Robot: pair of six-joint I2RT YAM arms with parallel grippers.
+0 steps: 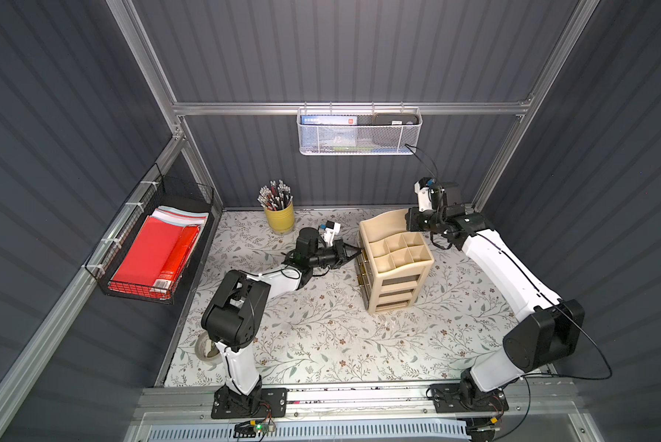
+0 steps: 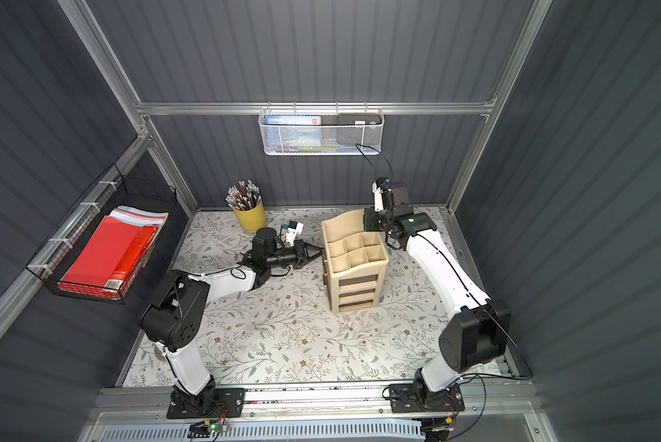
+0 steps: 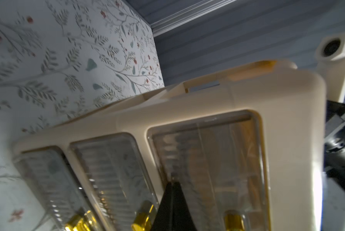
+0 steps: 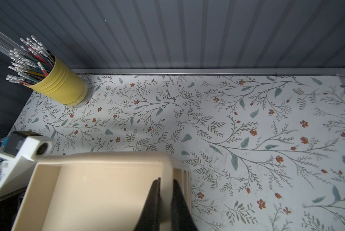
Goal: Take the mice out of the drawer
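Observation:
A cream drawer cabinet (image 1: 397, 254) stands mid-table with its clear drawer fronts facing left. In the left wrist view, the fronts of the top drawer (image 3: 214, 165) and the middle drawer (image 3: 111, 165) are closed, and the bottom drawer (image 3: 55, 181) is slightly open. My left gripper is shut before the top drawer, nothing between its fingers. The gold top drawer handle (image 3: 234, 220) lies outside them, to their right in that view. My right gripper is shut on the cabinet's raised back panel, a finger on either side. No mice can be made out.
A yellow pencil cup (image 1: 279, 219) stands at the back left. A roll of tape (image 1: 207, 348) lies beside the left arm's base. A wire basket of red folders (image 1: 150, 246) hangs on the left. The front middle of the table (image 1: 323, 339) is clear.

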